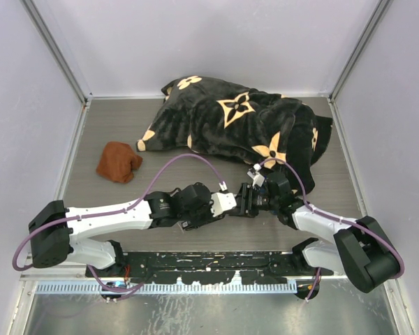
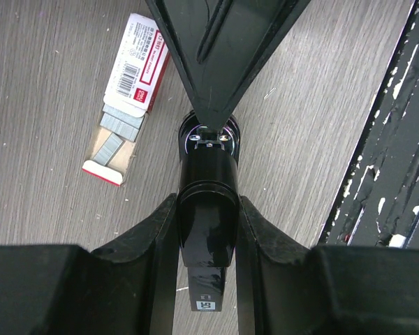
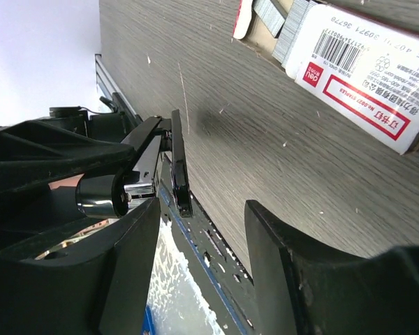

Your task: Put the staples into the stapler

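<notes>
In the left wrist view my left gripper is shut on the black stapler [image 2: 208, 178], a finger on either side of its body. A dark finger [image 2: 216, 56] of the right gripper reaches over the stapler's far end. Left of it lies an open box [image 2: 137, 66] with grey staple strips [image 2: 119, 129] in its tray. In the right wrist view my right gripper is part open, its fingers apart with nothing clearly between them. The stapler's shiny end [image 3: 141, 190] is beside its left finger. From above, the grippers hide most of the stapler and box.
A dark patterned blanket [image 1: 230, 115] is bunched at the back, with a brown cloth [image 1: 119, 162] at the left. The black front edge [image 2: 377, 160] of the table runs close by the stapler. Bare table lies between the left arm and the blanket.
</notes>
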